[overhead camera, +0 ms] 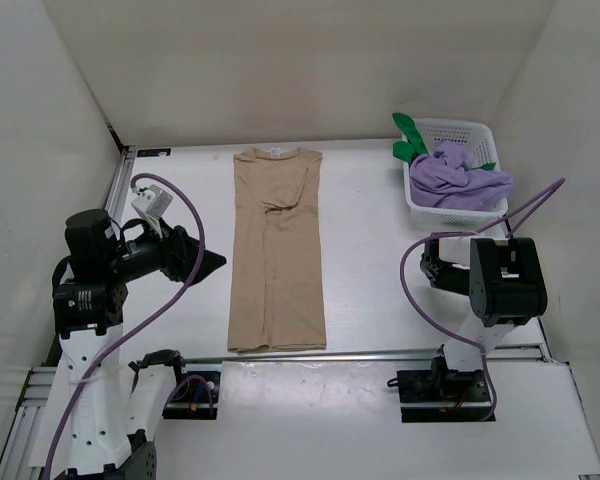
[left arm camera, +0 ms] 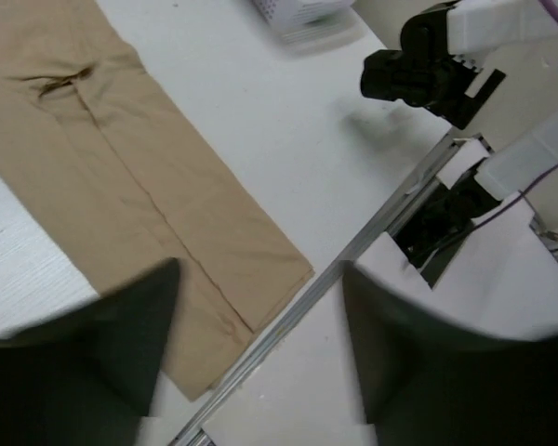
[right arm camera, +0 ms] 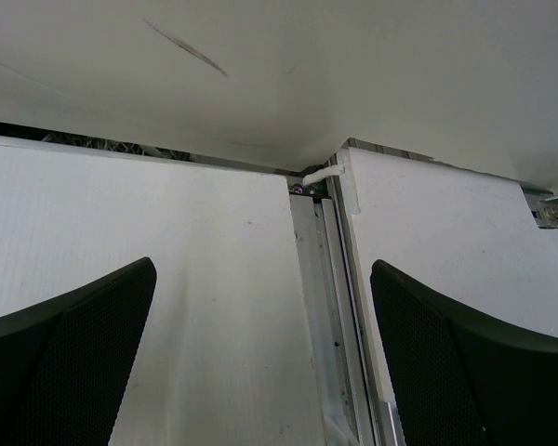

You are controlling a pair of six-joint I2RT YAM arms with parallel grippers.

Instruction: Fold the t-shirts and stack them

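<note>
A tan t-shirt [overhead camera: 276, 260] lies flat on the table as a long narrow strip, its sides folded in to a seam down the middle. Its collar points to the back wall and its hem reaches the front rail. Some bunched cloth shows below the collar. To its left, above the table, my left gripper [overhead camera: 212, 268] is open and empty; in the left wrist view its fingers [left arm camera: 121, 344] are blurred and wide apart. On the far right my right gripper is open too, with only bare table between its fingers. Purple shirts [overhead camera: 460, 180] lie crumpled in the basket.
The white basket [overhead camera: 450, 216] stands at the back right, with green cloth [overhead camera: 410, 137] hanging over its left edge. Bare table [overhead camera: 365, 250] lies between the tan shirt and the basket. A metal rail [overhead camera: 380, 355] borders the table's front.
</note>
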